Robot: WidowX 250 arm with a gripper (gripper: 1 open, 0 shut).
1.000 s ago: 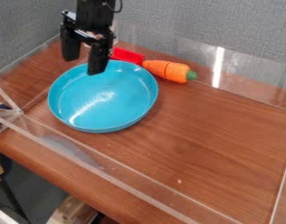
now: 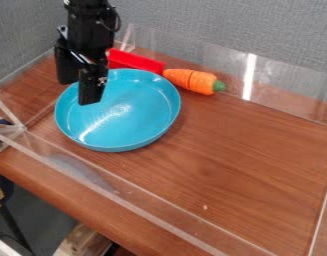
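Observation:
My black gripper [image 2: 83, 72] hangs at the top left, over the back-left rim of a blue plate [image 2: 118, 124]. Its two fingers point down, apparently apart, and I see nothing held between them. Behind the plate lie a red object [image 2: 136, 60] and an orange toy carrot [image 2: 190, 80] with a green tip. The red object is partly hidden by my arm.
Low clear walls edge the wooden table [image 2: 233, 170]. The right and front-right of the tabletop are clear. Dark items sit beyond the left edge, below and beside it.
My gripper has shifted slightly left compared with about a second ago. The plate, carrot and red object have stayed where they were.

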